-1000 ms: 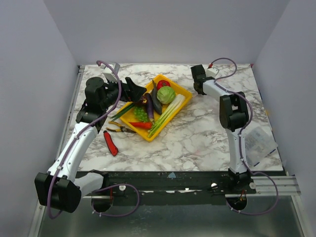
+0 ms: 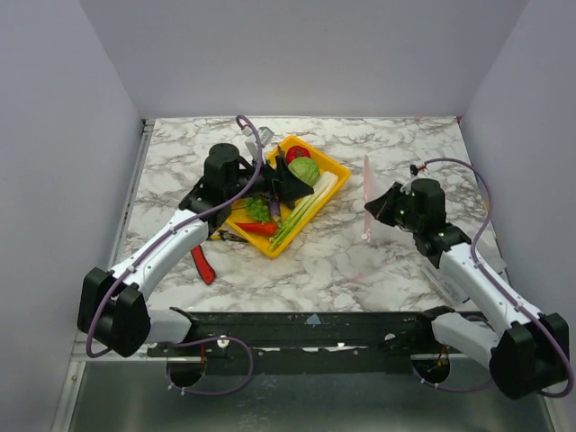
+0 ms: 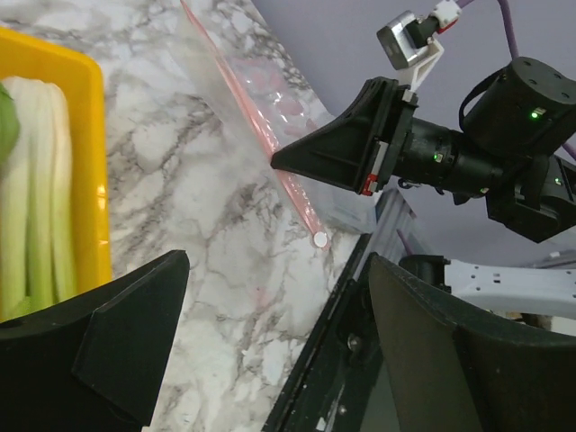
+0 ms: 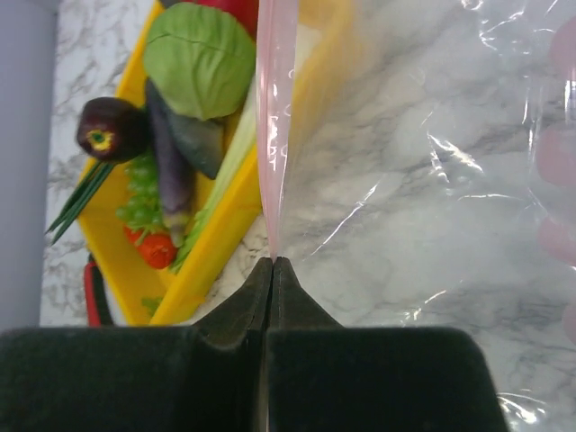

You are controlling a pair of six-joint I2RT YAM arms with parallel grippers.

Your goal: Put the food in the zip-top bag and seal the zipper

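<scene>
My right gripper (image 2: pixel 382 213) is shut on the pink zipper strip (image 4: pixel 275 135) of a clear zip top bag (image 4: pixel 423 234), lifting it off the marble. My left gripper (image 2: pixel 292 184) is part open with nothing between its fingers, above the right side of the yellow tray (image 2: pixel 265 248). The tray holds a cabbage (image 2: pixel 303 172), tomato (image 2: pixel 298 154), celery (image 3: pixel 40 198), eggplants (image 4: pixel 166 153), green grapes (image 4: pixel 144 189) and a red pepper (image 2: pixel 256 227).
A red-handled tool (image 2: pixel 202 263) and pliers lie left of the tray. More clear plastic (image 2: pixel 445 279) lies at the right edge. The front middle of the marble table (image 2: pixel 324 279) is clear.
My right gripper has come toward the front from the back, drawing the bag's pink strip with it. My left gripper has moved right across the tray.
</scene>
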